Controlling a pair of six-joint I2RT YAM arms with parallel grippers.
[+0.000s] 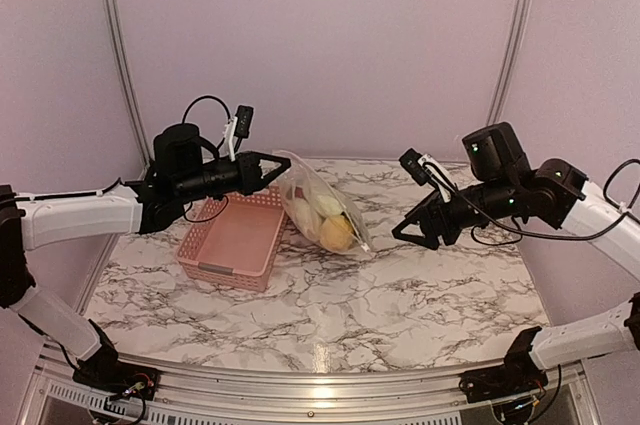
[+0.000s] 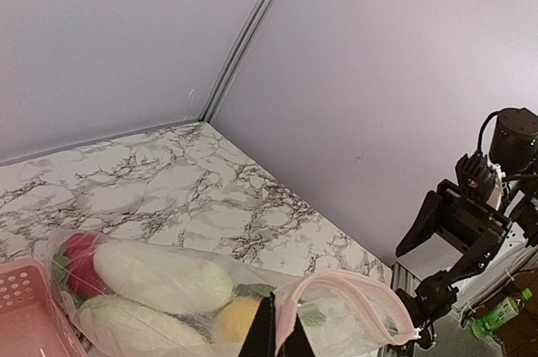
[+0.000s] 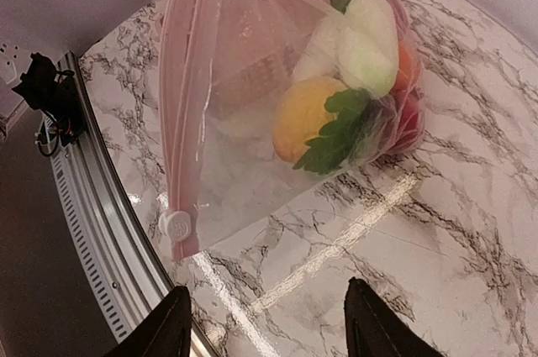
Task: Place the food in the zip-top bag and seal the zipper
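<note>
The clear zip bag (image 1: pixel 325 210) holds several foods: a yellow round one (image 3: pixel 303 118), pale long pieces (image 2: pixel 164 277), red items and leaves. My left gripper (image 1: pixel 280 165) is shut on the bag's pink-edged top at one end, with the bag slanting down to the right. The zipper's free end with a round slider (image 3: pixel 175 224) hangs at the lower right. My right gripper (image 1: pixel 405 232) stands open to the right of that end, apart from it; its two fingers frame bare table in the right wrist view.
A pink basket (image 1: pixel 195 260), empty, sits on the left of the marble table, beside the bag. The front and right of the table are clear. Metal rails run along the front edge.
</note>
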